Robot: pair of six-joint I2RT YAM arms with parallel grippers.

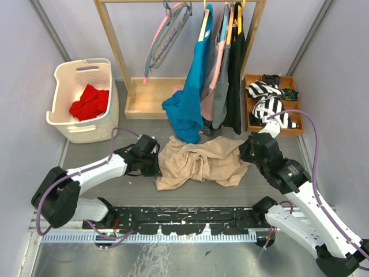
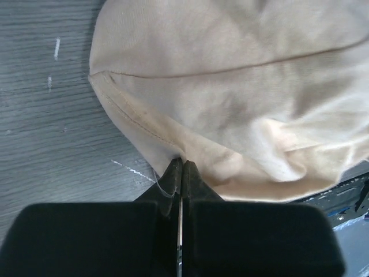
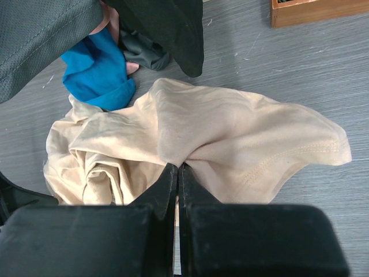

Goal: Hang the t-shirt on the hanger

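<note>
The beige t-shirt (image 1: 199,160) lies crumpled on the grey floor between my two arms. At its left edge my left gripper is shut, with the thin hem of the cloth gathered into its fingertips. My right gripper is shut on a fold of the shirt near its right side, creases running out from the tips. Several empty hangers (image 1: 170,36), grey and pink, hang at the left of the rack's rail.
Behind the shirt stands a wooden rack (image 1: 144,99) with a blue garment (image 1: 191,101) and darker clothes hanging low. A white basket (image 1: 85,134) with red cloth (image 1: 90,103) is at back left, a wooden box (image 1: 251,122) of striped clothes at back right.
</note>
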